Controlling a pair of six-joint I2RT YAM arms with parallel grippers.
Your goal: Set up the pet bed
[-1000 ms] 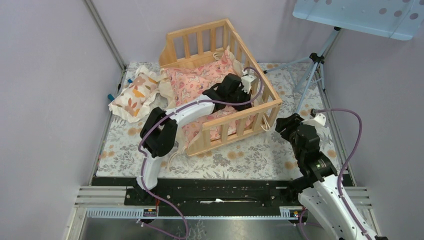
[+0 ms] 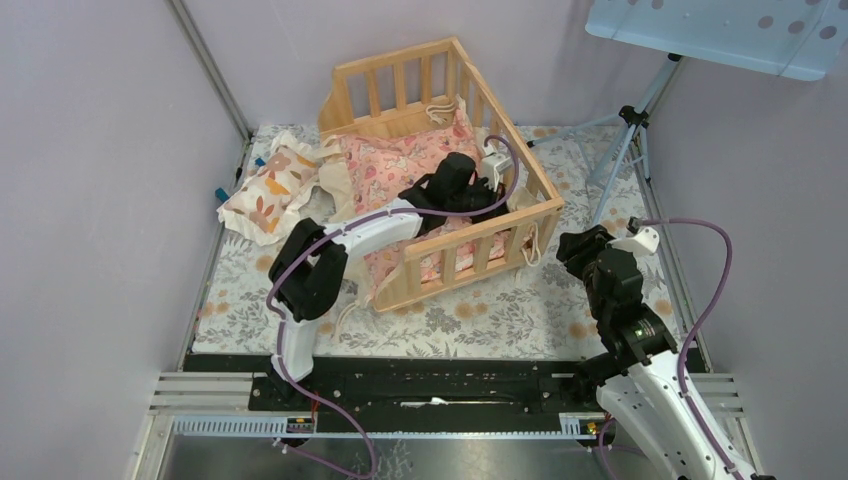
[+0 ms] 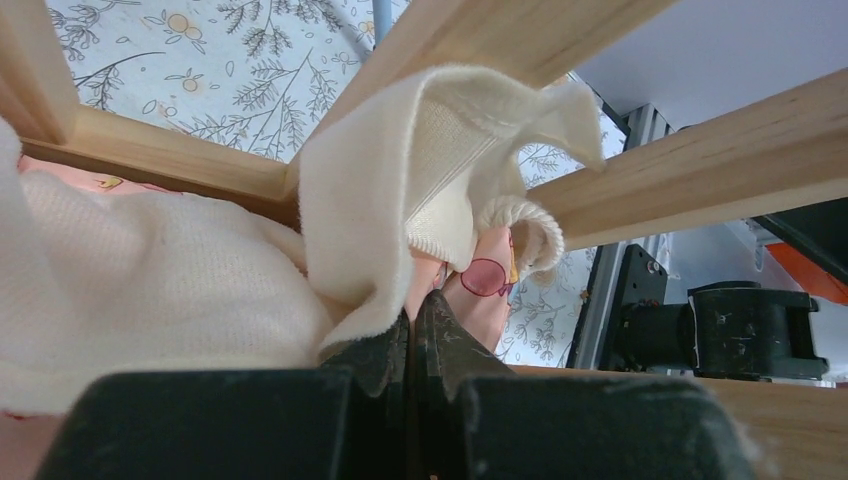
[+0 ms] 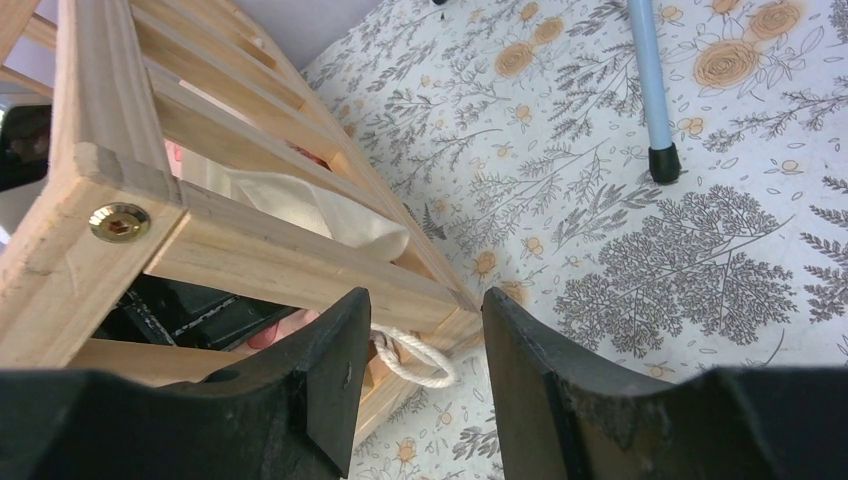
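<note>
The wooden bed frame (image 2: 520, 150) stands on the floral mat, with a pink patterned cushion (image 2: 410, 158) edged in cream cloth inside. Over its right front corner is my left gripper (image 2: 498, 203). In the left wrist view its fingers are shut, with cream cloth (image 3: 360, 200) and a bit of pink fabric bunched at the fingertips; whether any is pinched is hidden. A white cord (image 4: 425, 365) pokes out between the frame's bars in the right wrist view. My right gripper is open outside that corner, its fingers apart with nothing gripped.
A cream pillow with a leaf print (image 2: 270, 195) lies left of the frame. A light-blue stand (image 2: 625, 145) has its legs on the mat at the right. Bare mat (image 2: 450, 335) extends in front of the frame.
My left gripper has shifted slightly toward the right front corner. The cord there hangs a little farther out. My right gripper has moved only slightly.
</note>
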